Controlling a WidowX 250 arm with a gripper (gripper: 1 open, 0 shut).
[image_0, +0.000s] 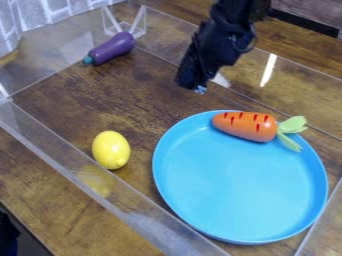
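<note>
My black gripper (197, 76) hangs over the back middle of the wooden surface, dark and blurred, its fingertips low; it looks shut, with nothing clearly visible between its fingers, though a small pale bit shows at the tips. A purple eggplant toy (110, 48) lies at the back left. An orange carrot toy (245, 124) with green leaves rests on the blue plate (238, 188) at the right. A yellow lemon (111, 150) lies on the wood at the front left, apart from the plate.
Clear plastic walls (60, 148) edge the work area along the left and front. The wooden middle between eggplant, lemon and plate is bare.
</note>
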